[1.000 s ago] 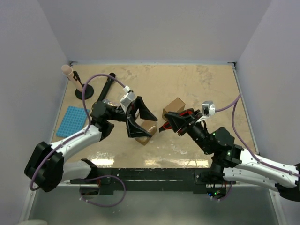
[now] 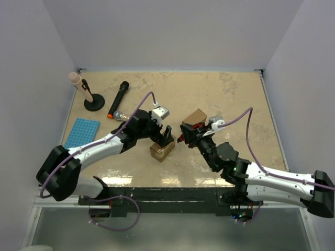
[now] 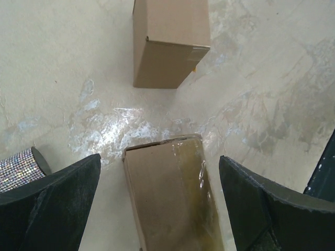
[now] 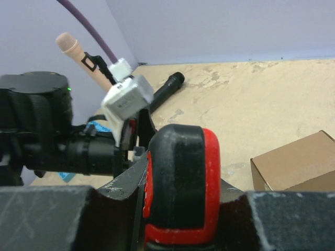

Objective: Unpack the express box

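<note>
A taped cardboard box (image 2: 162,150) lies on the table at front centre; in the left wrist view its end (image 3: 167,193) sits between the open fingers of my left gripper, which hovers above it. My right gripper (image 2: 189,133) is shut on a red-and-black tool (image 4: 180,188), held right of that box. A second cardboard box (image 2: 194,116) stands behind, partly hidden by the right gripper in the top view; it also shows at the right of the right wrist view (image 4: 293,159).
A microphone on a stand (image 2: 81,83), a black microphone (image 2: 120,97) and a blue mat (image 2: 81,135) occupy the left side. A cylinder with a sparkly surface (image 3: 21,170) lies beside the taped box. The back right of the table is clear.
My left gripper has moved right, over the taped box. The right gripper, holding the red-and-black tool, has moved a little left and its arm has turned.
</note>
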